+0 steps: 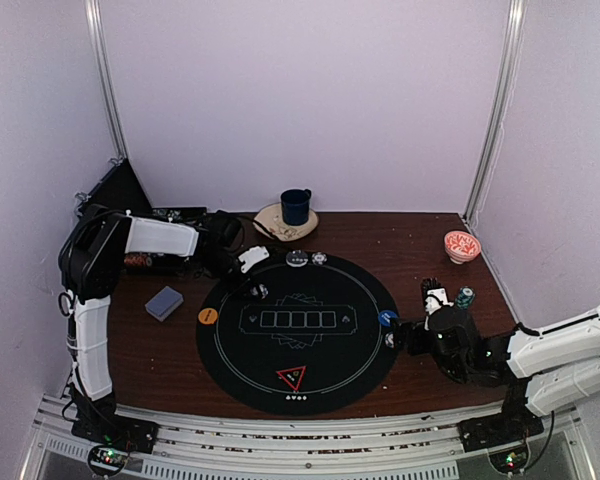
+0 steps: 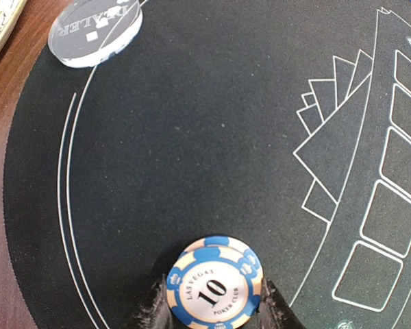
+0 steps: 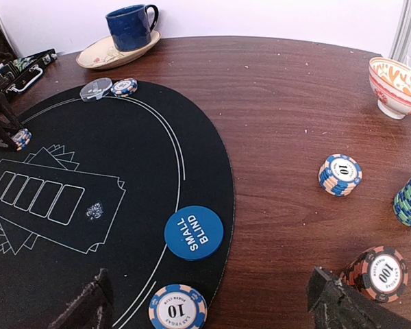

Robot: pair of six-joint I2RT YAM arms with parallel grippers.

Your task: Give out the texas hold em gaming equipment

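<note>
The black poker mat (image 1: 260, 360) carries a clear dealer button (image 2: 96, 31), a blue small blind button (image 3: 194, 233), an orange button (image 1: 208, 316) and a red triangle marker (image 1: 291, 376). My left gripper is shut on a stack of blue-white 10 chips (image 2: 212, 281), low over the mat's upper left. My right gripper stands open at the mat's right edge, a 10 chip (image 3: 177, 308) visible between its fingers. On the wood to the right are 10 chips (image 3: 340, 175), green chips (image 3: 409, 199) and 100 chips (image 3: 375, 274).
A cup (image 1: 295, 205) on a plate stands at the back, a bowl (image 1: 462, 243) at the back right. A chip case (image 1: 130, 190) is at the back left, partly behind my left arm. A blue card deck (image 1: 164, 303) lies left of the mat.
</note>
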